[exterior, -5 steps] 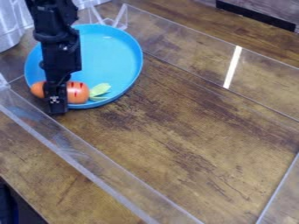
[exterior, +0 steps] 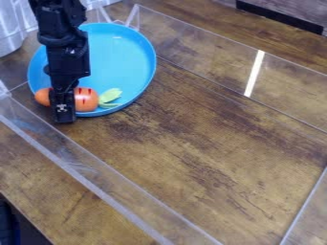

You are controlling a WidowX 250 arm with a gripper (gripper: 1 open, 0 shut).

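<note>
My black gripper (exterior: 63, 100) reaches down from the top left onto an orange toy carrot (exterior: 84, 98) lying near the front of a blue round plate (exterior: 125, 53). The fingers are closed on the carrot, with orange showing on both sides of them. The carrot's pale green top (exterior: 110, 97) points right.
The wooden table (exterior: 205, 163) is mostly clear to the right and front. Clear plastic strips cross it, and a white tape strip (exterior: 254, 73) lies at the right. Some clear plastic stands at the upper left behind the arm.
The gripper and carrot have shifted very slightly; otherwise the scene looks the same.
</note>
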